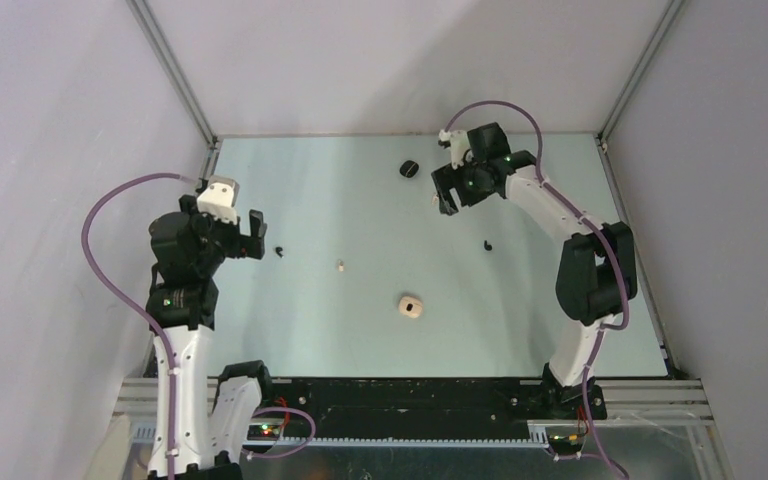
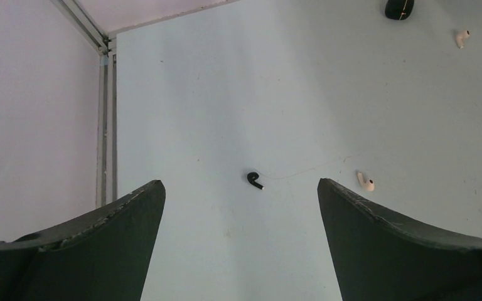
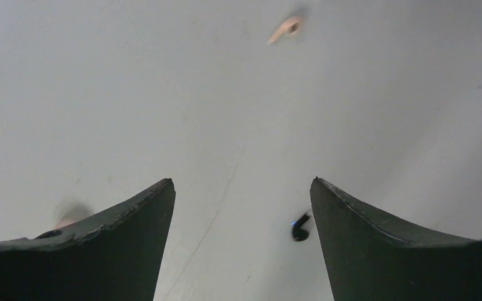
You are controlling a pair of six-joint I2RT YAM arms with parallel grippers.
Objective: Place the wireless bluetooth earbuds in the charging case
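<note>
A black case (image 1: 409, 169) lies at the back middle, a pinkish-white case (image 1: 410, 306) toward the front. A black earbud (image 1: 279, 251) lies left, another black earbud (image 1: 487, 245) right. A white earbud (image 1: 340, 265) lies mid-left; the other white earbud (image 2: 462, 38) shows in the left wrist view. My open left gripper (image 1: 252, 235) hangs at the table's left side, nothing between its fingers. My right gripper (image 1: 446, 193) is over the back-right area, beside the black case, its fingers apart and empty; its wrist view is blurred, with a black earbud showing by the right finger.
The pale table (image 1: 360, 340) is bordered by walls at left, back and right, with metal rails along the edges. Most of its surface is clear between the small items.
</note>
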